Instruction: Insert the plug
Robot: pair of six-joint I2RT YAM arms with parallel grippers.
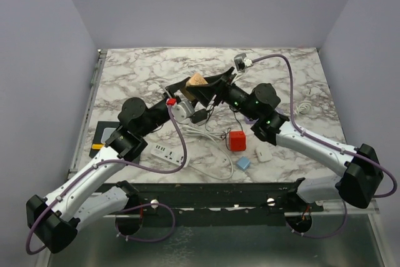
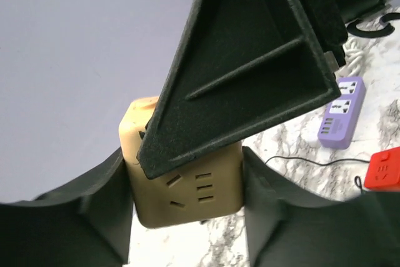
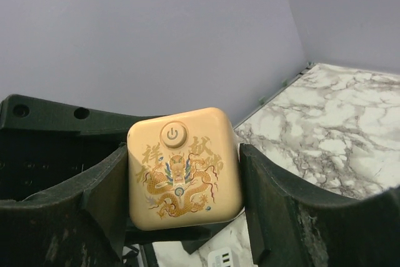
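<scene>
A tan cube socket block (image 1: 197,83) hangs above the table's middle between both grippers. In the left wrist view its socket face (image 2: 187,198) shows, with my left gripper shut on it and the right gripper's black finger (image 2: 237,85) across it. In the right wrist view the block's dragon-printed face (image 3: 181,186) with a power button sits between the fingertips of my right gripper; whether these grip it is hard to tell. No plug is clear in these views.
Below lie a white power strip (image 1: 169,154), cables, a red block (image 1: 237,141), a blue cube (image 1: 243,162) and a purple strip (image 2: 340,117). The back of the table is mostly clear.
</scene>
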